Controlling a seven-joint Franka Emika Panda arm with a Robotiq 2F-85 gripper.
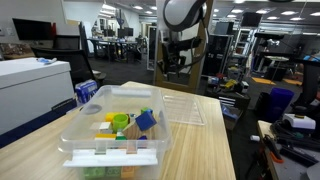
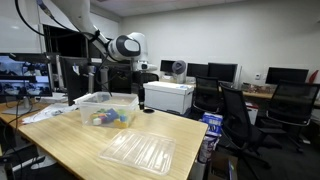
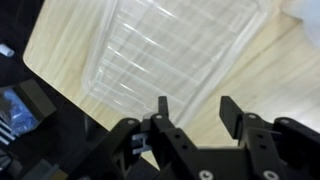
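Observation:
My gripper is raised above the table, its fingers apart with nothing visible between them. In the wrist view a bare gap separates the two dark fingertips. A flat, clear tray with a pale rim lies below, and looks empty. The same tray is on the bare table in the second exterior view. A clear plastic bin stands nearer the first camera, holding several coloured pieces, including a blue block and a green one. My gripper appears near the bin's right side in the second exterior view.
A blue-and-white box stands behind the bin in the first exterior view. In the second, a blue-labelled container is by the table's right edge. Bare wooden table surrounds the tray.

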